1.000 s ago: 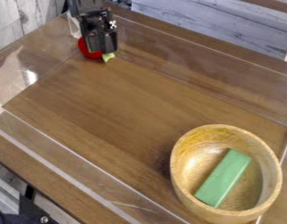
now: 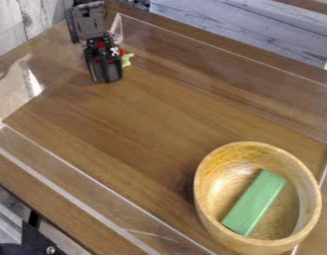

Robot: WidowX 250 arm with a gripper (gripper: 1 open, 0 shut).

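My black gripper (image 2: 105, 66) is low over the table's back left corner, open, pointing down. Small red and light green bits of an object (image 2: 125, 58) show behind it, mostly hidden by the gripper; whether it sits between the fingers I cannot tell. A wooden bowl (image 2: 207, 177) with a green rectangular block (image 2: 254, 202) inside stands at the front right.
The wooden table (image 2: 153, 129) is clear across its middle. A pale wall runs along the back, with clear panels or edging along the table's sides.
The gripper has moved down and slightly left, now covering more of the red and green object. The bowl and block have not moved.
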